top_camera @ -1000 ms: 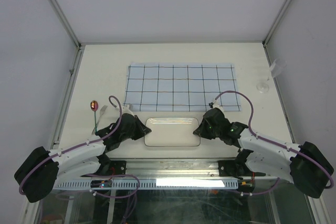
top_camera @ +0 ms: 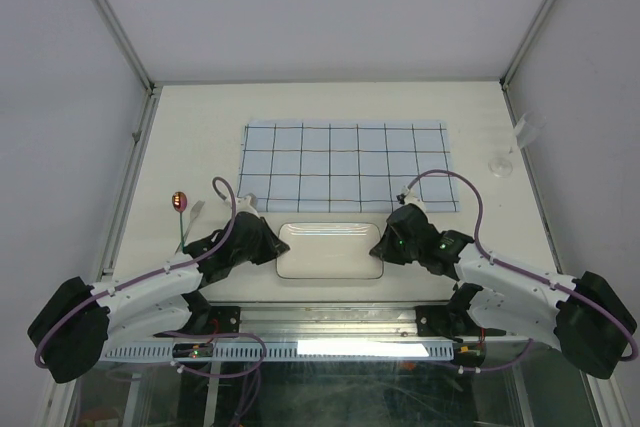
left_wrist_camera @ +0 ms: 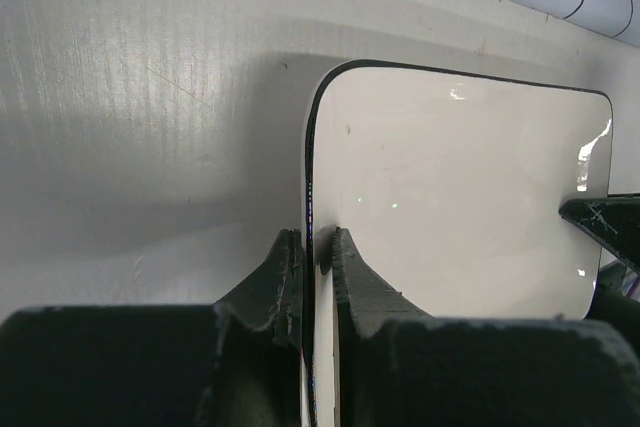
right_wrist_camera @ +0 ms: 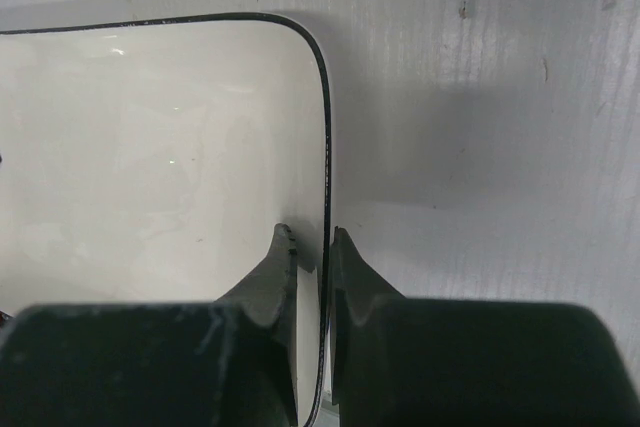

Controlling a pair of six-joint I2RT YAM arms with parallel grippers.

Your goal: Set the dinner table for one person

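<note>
A cream rectangular plate [top_camera: 330, 250] with a dark rim lies level between my two arms, near the table's front edge. My left gripper is shut on its left rim, one finger on each side of the edge. On the opposite side my right gripper is shut on the right rim. Behind the plate lies a white placemat [top_camera: 345, 162] with a dark grid, flat and bare. A spoon [top_camera: 181, 209] with a red-toned bowl and a pale fork [top_camera: 194, 215] lie at the left. A clear wine glass [top_camera: 513, 147] is at the right.
The cream table [top_camera: 330, 97] is clear behind the placemat and along both its sides, apart from the cutlery and glass. Grey walls [top_camera: 60, 127] bound the space on the left, right and back.
The plate and both grippers have shifted only very slightly, a touch to the right and toward the placemat. Both grippers have stayed on the rim; everything else is still.
</note>
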